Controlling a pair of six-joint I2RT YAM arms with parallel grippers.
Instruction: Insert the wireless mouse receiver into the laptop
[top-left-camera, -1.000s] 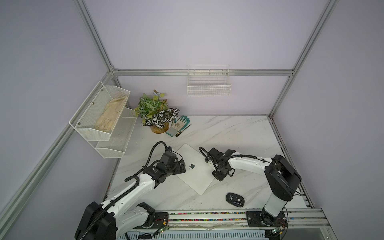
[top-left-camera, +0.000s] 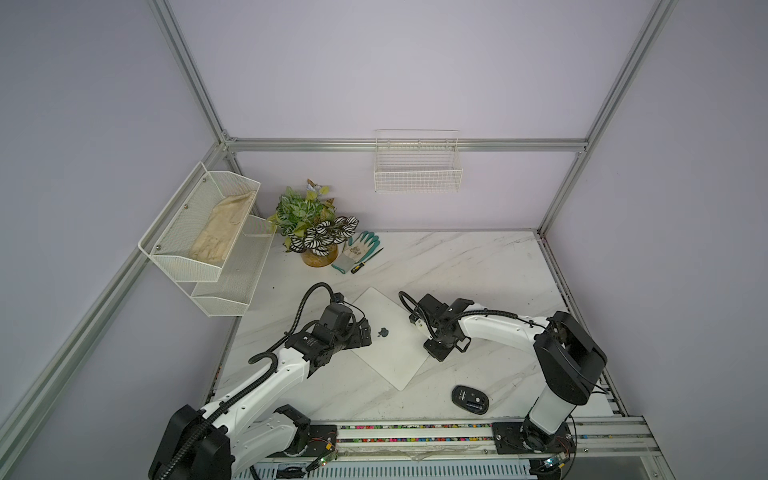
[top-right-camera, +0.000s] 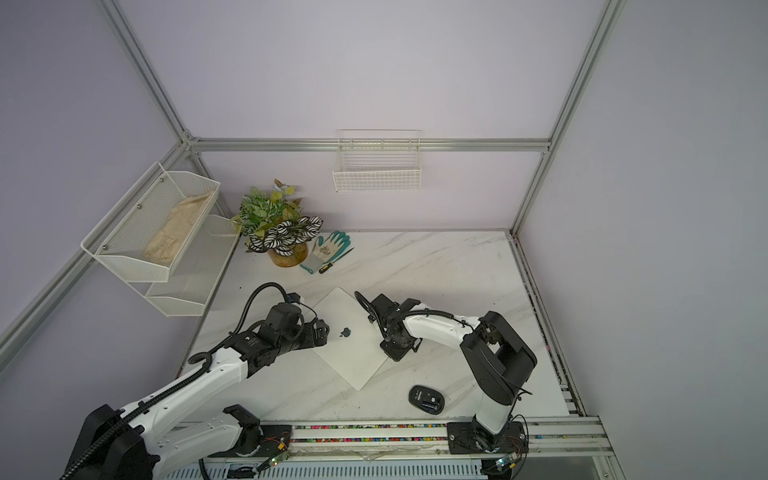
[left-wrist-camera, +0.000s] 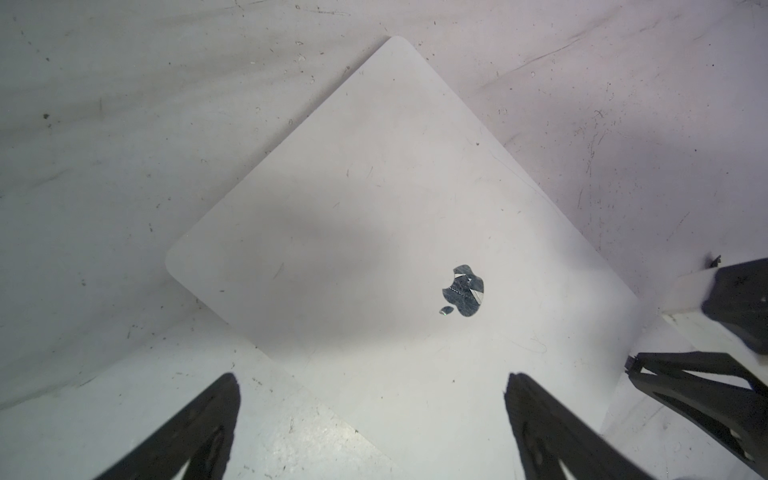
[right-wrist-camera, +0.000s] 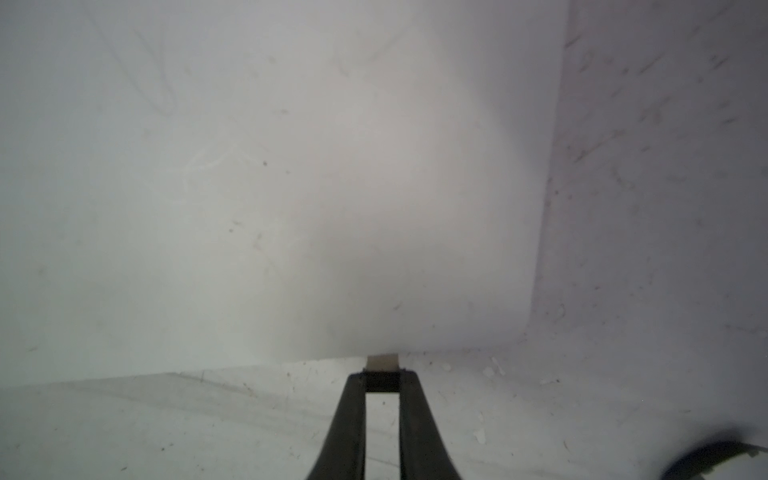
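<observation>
The silver closed laptop (left-wrist-camera: 344, 216) lies flat on the table with a dark apple logo. My left gripper hangs open above it, nothing between its fingers. My right gripper is at the laptop's right-hand side in the top views. In the right wrist view, a small light piece (right-wrist-camera: 382, 361) sits at its dark fingertips against the laptop's edge, near a corner; whether the fingers grip it is unclear. A black mouse (top-left-camera: 469, 399) lies near the table's front edge, right of the laptop.
A potted plant (top-left-camera: 308, 216), a work glove (top-left-camera: 356, 249) and a screwdriver (top-left-camera: 365, 262) are at the back left. Wire shelves (top-left-camera: 208, 272) hang on the left wall, a wire basket (top-left-camera: 417, 180) on the back wall. The back-right table (top-left-camera: 488, 268) is clear.
The right arm has shifted very slightly to the right since a second ago. The left arm, laptop and mouse look unchanged.
</observation>
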